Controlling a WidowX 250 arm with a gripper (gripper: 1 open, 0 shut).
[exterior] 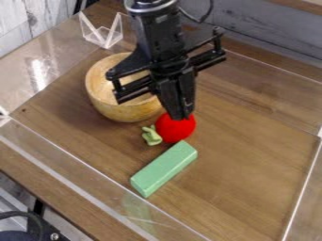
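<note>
My gripper [186,104] hangs from the top centre, its fingertips close above a red round object with a green stem [176,126], like a radish or strawberry. The fingers appear together; whether anything is between them is hard to see. A wooden bowl [108,94] lies behind and left, partly hidden by the arm. A green rectangular block [164,168] lies in front of the red object.
A clear angular holder [101,32] stands at the back left. The wooden table [246,179] is clear on the right. Transparent edging runs along the front left and right.
</note>
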